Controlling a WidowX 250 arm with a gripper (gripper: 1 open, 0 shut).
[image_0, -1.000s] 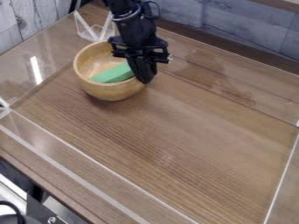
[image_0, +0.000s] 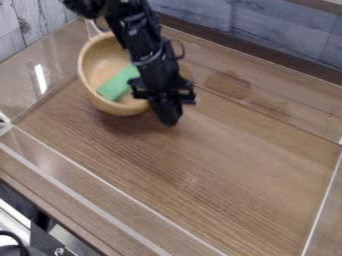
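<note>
My black gripper (image_0: 168, 112) reaches down from the top centre of the camera view, low at the right side of a pale wooden bowl (image_0: 99, 58). A green object (image_0: 115, 81) sits in the bowl, partly hidden behind the arm. The fingertips are dark and blurred; the gripper appears shut, and I see nothing clearly between its fingers.
A wooden table (image_0: 227, 180) fills most of the view, bare across the right and front. Light material shows at the upper left edge, and dark cables lie at the lower left corner.
The gripper and arm have come forward, toward the bottom of the view. The bowl now appears more tilted or turned and more hidden behind the arm, with the green object at its right part.
</note>
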